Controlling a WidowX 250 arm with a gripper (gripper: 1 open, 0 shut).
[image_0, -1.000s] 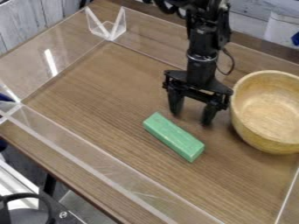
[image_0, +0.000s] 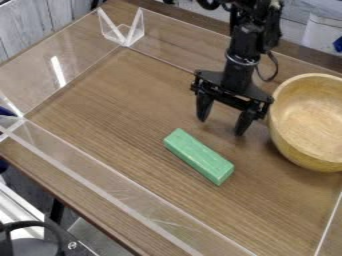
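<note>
My black gripper (image_0: 222, 109) hangs over the wooden table at the upper middle right, its fingers apart and open, with nothing seen between them. Below and left of it lies a green rectangular block (image_0: 198, 156), apart from the fingers. A large light tan bowl (image_0: 307, 125) stands at the right edge, close beside the gripper's right finger.
The left and lower parts of the wooden table (image_0: 94, 110) are mostly bare. A small clear angular object (image_0: 122, 30) is at the back left. Dark equipment (image_0: 34, 240) sits off the table at the lower left corner.
My gripper and arm have shifted slightly right, toward the bowl. The block looks unmoved, but the bowl has shifted slightly toward the back right.
</note>
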